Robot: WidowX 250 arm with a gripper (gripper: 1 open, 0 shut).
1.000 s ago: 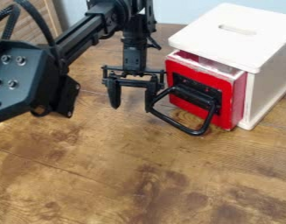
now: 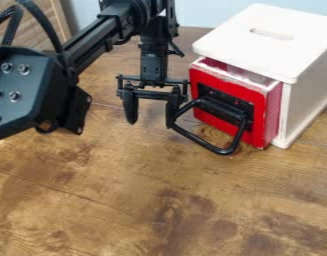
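A white box (image 2: 266, 45) with a red front panel (image 2: 270, 110) stands at the right, a black loop handle (image 2: 222, 148) sticking out from that panel toward the lower left. My black gripper (image 2: 152, 108) hangs just left of the panel, its fingers apart and pointing down, the right-hand one by the upper end of the handle. Whether that finger touches the handle I cannot tell. Nothing shows held between the fingers.
The wooden table (image 2: 126, 205) is clear in front and to the left. A pale wall is behind, with a wooden surface at the upper left.
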